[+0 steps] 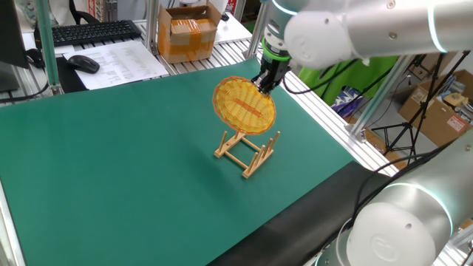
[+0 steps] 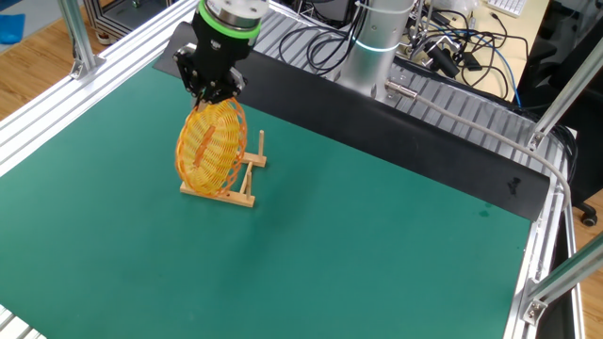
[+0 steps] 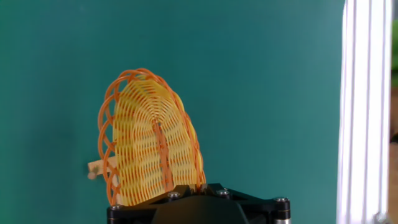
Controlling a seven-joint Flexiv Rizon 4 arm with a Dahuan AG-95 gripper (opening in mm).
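A round woven basket (image 1: 240, 107), yellow with an orange looped rim, stands tilted on edge with my gripper (image 1: 264, 86) at its upper rim. In the second exterior view the basket (image 2: 209, 146) hangs directly below the gripper (image 2: 201, 101), whose fingers meet its top edge; the gripper looks shut on that rim. A small wooden rack (image 1: 244, 154) with upright pegs is on the table beneath the basket. Whether the basket's lower edge touches the rack cannot be told. From the wrist, the basket (image 3: 155, 137) covers most of the rack, and the fingertips are hidden behind the gripper body.
The green table (image 1: 111, 170) is clear to the left and front. A cardboard box (image 1: 187, 33), papers (image 1: 122, 63) and a computer mouse (image 1: 83, 64) lie past its back edge. A black strip (image 2: 377, 132) runs along the robot's side.
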